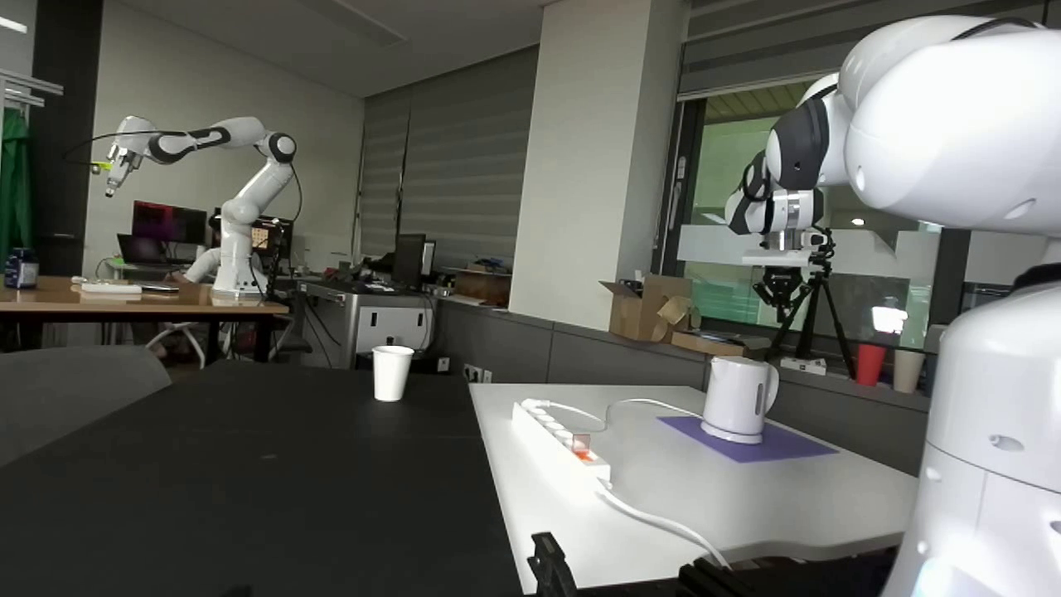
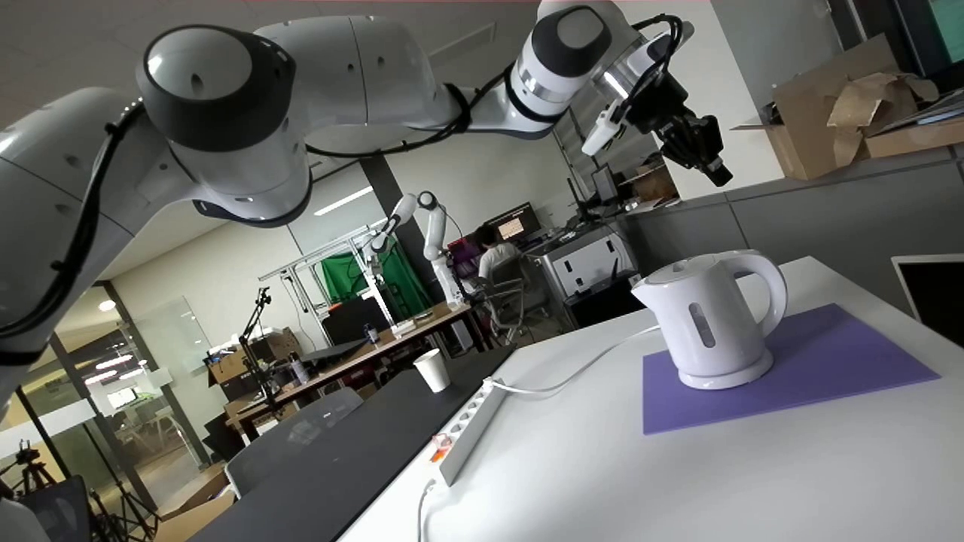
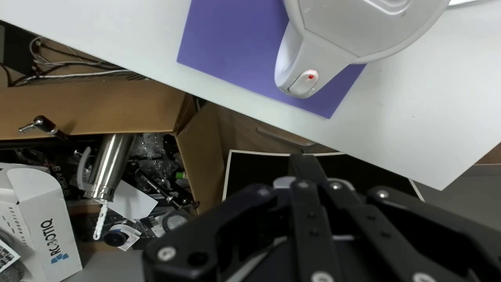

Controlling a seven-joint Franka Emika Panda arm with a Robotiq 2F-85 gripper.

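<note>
A white electric kettle (image 2: 709,316) stands upright on a purple mat (image 2: 849,357) on the white table. Its lid, handle and a switch with a red dot (image 3: 304,84) show from above in the wrist view. My gripper (image 1: 778,300) hangs in the air above the kettle, well apart from it. In the wrist view the black fingers (image 3: 305,176) are together and nothing shows between them. A white power strip (image 2: 468,429) lies along the table's edge, with a white cable running from it toward the kettle. A white cup (image 1: 392,373) is upright on the black table.
The black table (image 1: 249,487) adjoins the white table (image 1: 686,497). Below the white table's edge are an open cardboard box (image 3: 80,108) full of odds and ends and a dark framed panel (image 3: 258,169). Much of the white tabletop is bare.
</note>
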